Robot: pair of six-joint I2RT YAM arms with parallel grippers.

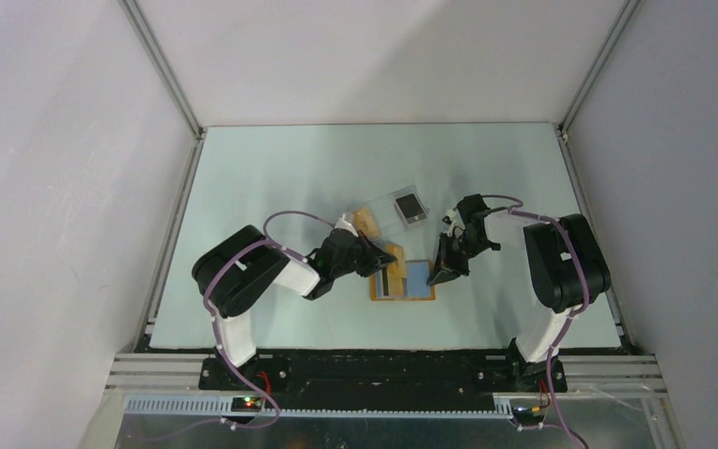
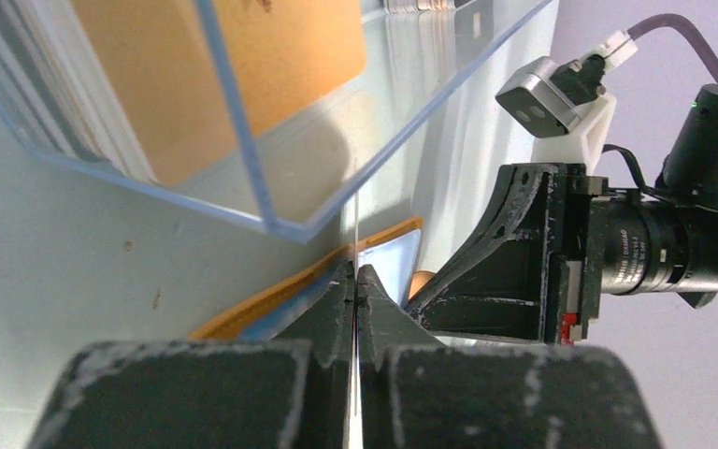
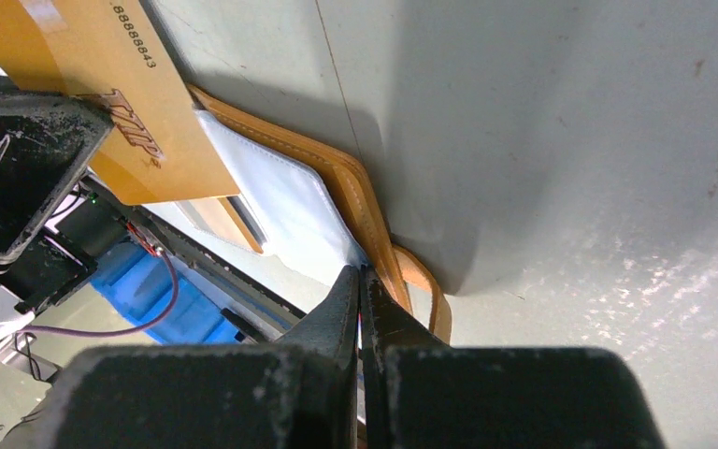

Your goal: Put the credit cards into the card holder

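The tan card holder (image 1: 418, 277), with a pale blue inside, lies open at the table's front middle. My left gripper (image 1: 393, 259) is above its left part, shut on a gold card (image 3: 136, 117). That card slants across the left part of the holder; its lower edge is at the clear pocket, and how far it is inside I cannot tell. Edge-on, the card shows as a thin line between the left fingertips in the left wrist view. My right gripper is shut on the holder's pale blue edge at the right side.
A clear box (image 1: 388, 226) stands just behind the holder, close to my left gripper. It holds gold cards (image 1: 366, 222) at the left and a dark card (image 1: 410, 208) at the right. The table is free to the far sides.
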